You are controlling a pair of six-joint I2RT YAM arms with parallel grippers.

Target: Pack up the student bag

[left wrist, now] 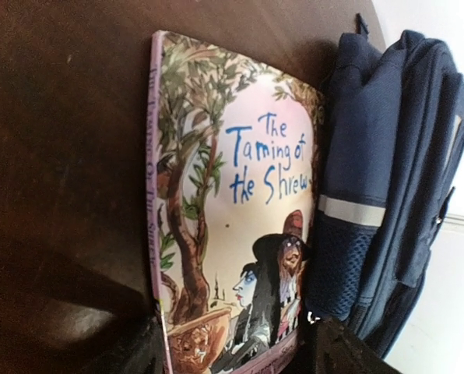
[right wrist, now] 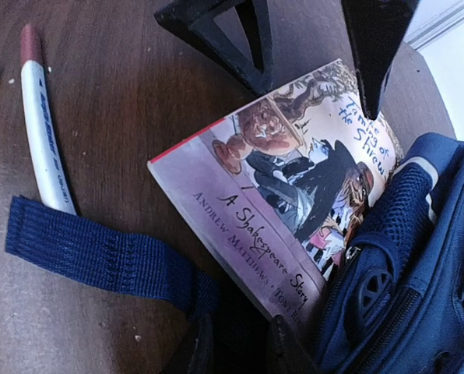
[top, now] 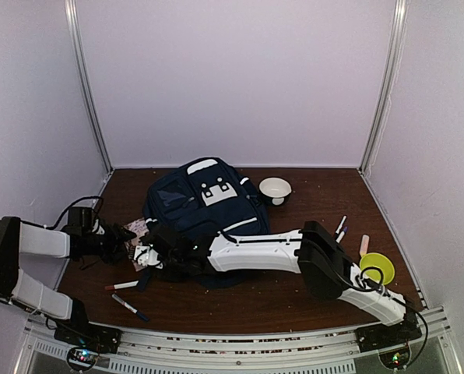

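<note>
The navy backpack [top: 209, 195] lies at the back middle of the table. At its left side is an illustrated book, "The Taming of the Shrew" [left wrist: 240, 195], its cover facing up. My left gripper is above the book, its fingers apart. Its black fingers [right wrist: 257, 74] also appear over the cover in the right wrist view. By the bag's lower left corner, my right gripper has its fingers parted. A dark blue strap [right wrist: 115, 253] runs up to it; whether it lies between the fingers is unclear.
Two markers, one red-capped [top: 121, 286] and one blue-capped [top: 129, 306], lie at front left. A white bowl [top: 275, 188] stands right of the bag. Pens [top: 340, 227] and a yellow-green bowl [top: 377, 268] are at the right.
</note>
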